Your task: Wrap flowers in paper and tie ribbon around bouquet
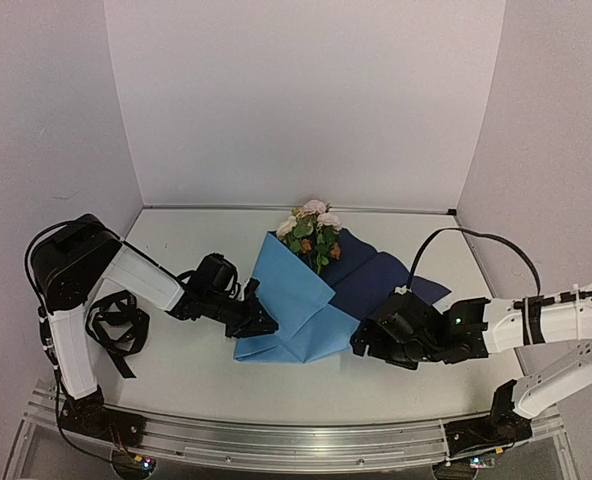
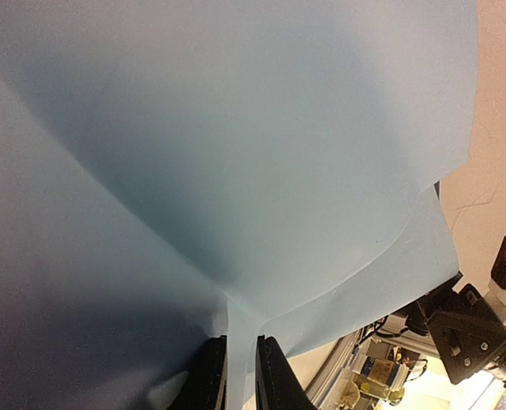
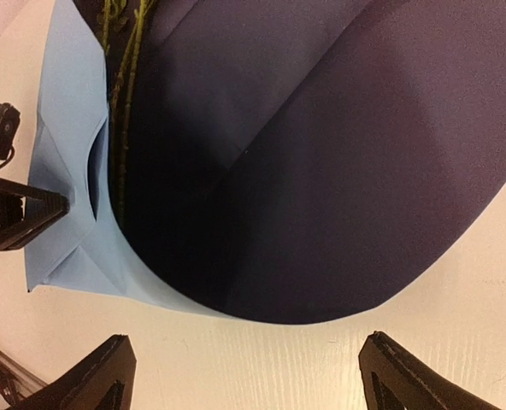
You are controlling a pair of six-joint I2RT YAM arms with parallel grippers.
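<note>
The bouquet of fake flowers (image 1: 314, 228), with pale pink blooms and green leaves, lies on the wrapping paper at the back middle of the table. Its stems (image 3: 132, 94) run along dark paper in the right wrist view. The paper is light blue (image 1: 288, 288) on one face and dark blue (image 1: 381, 285) on the other; its left side is folded over the lower stems. At that fold's lower left, my left gripper is shut on the paper, a pale strip showing between its fingertips. Right of the paper's front, my right gripper stands wide open and empty.
A coiled black strap (image 1: 119, 322) lies on the table's left side, in front of the left forearm. Bare table (image 1: 276, 390) stretches along the front, and a metal rail (image 1: 296, 445) borders it.
</note>
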